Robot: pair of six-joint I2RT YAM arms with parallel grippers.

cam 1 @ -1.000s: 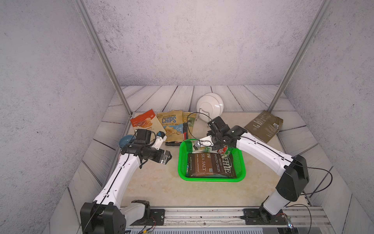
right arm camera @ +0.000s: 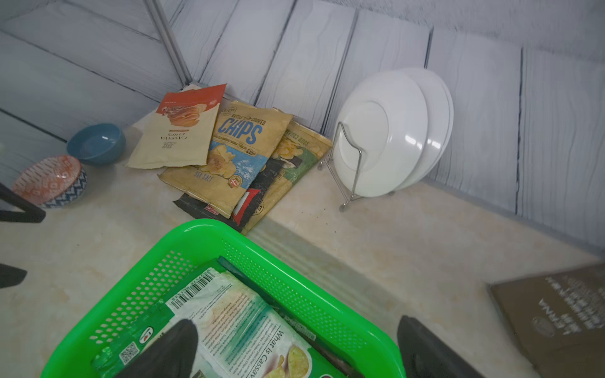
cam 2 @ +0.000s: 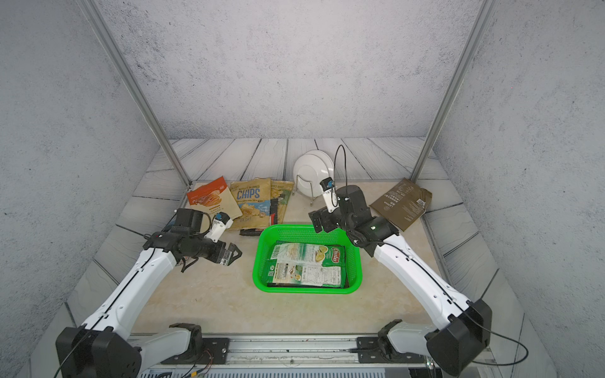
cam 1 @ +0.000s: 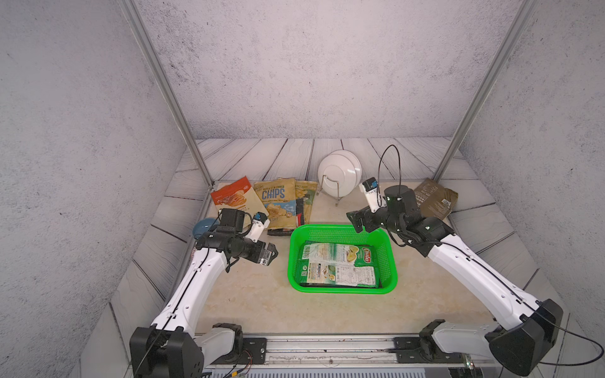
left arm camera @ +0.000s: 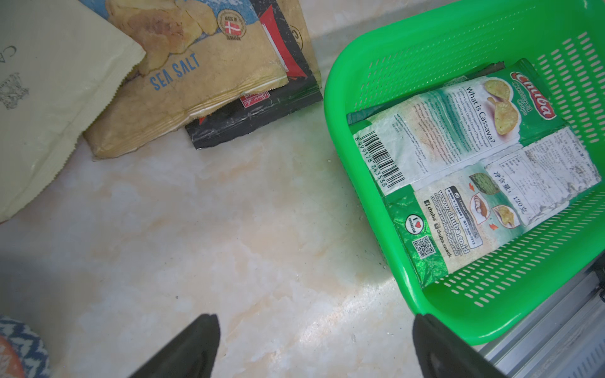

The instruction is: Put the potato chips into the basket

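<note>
The green basket point(cam 1: 342, 289) holds chip bags, the top one a green-and-white Chuba cassava bag point(left arm camera: 441, 145). My right gripper point(cam 1: 358, 219) is open and empty, raised over the basket's back rim. My left gripper stands open left of the basket, above bare counter, with nothing between its fingers. Behind it lie several more bags: a cream-and-red cassava bag point(right arm camera: 170, 138), a Sea Salt chips bag point(right arm camera: 220, 157) and others under them. A brown bag point(cam 2: 401, 203) lies at the back right.
White plates point(right arm camera: 371, 132) stand in a wire rack at the back centre. A blue bowl point(right arm camera: 97, 141) and a patterned bowl point(right arm camera: 53, 179) sit at the far left. The counter in front of the basket is clear.
My right gripper has risen up and to the right from inside the basket. The Chuba bag now covers the brown potato chips bag that showed on top there. The left arm has not moved.
</note>
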